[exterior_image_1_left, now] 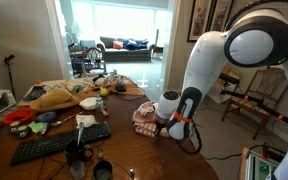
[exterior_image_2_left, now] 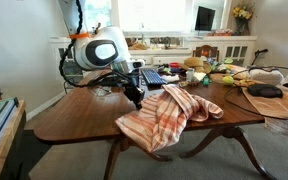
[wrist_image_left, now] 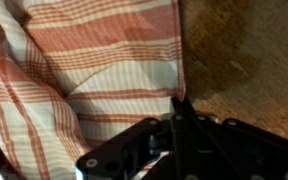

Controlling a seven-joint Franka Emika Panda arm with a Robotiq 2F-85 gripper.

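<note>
A towel with orange-red and white stripes (exterior_image_2_left: 169, 116) lies crumpled at the table's edge, part of it hanging over in exterior view 2. My gripper (exterior_image_2_left: 137, 104) points down at the towel's border. In the wrist view the towel (wrist_image_left: 104, 55) fills the left side, and its straight edge runs down to the closed fingertips of my gripper. The fingers are shut; whether a thin fold of cloth sits between them is too small to tell. Exterior view 1 shows the towel (exterior_image_1_left: 144, 120) partly behind the arm.
Dark mugs (exterior_image_1_left: 78, 155) and a black keyboard (exterior_image_1_left: 59, 143) stand on the left of the wooden table (exterior_image_1_left: 149, 160). Several bowls, bottles and other items crowd its far left part. Bare tabletop lies in front of the arm. A chair (exterior_image_1_left: 256, 98) stands off to the right.
</note>
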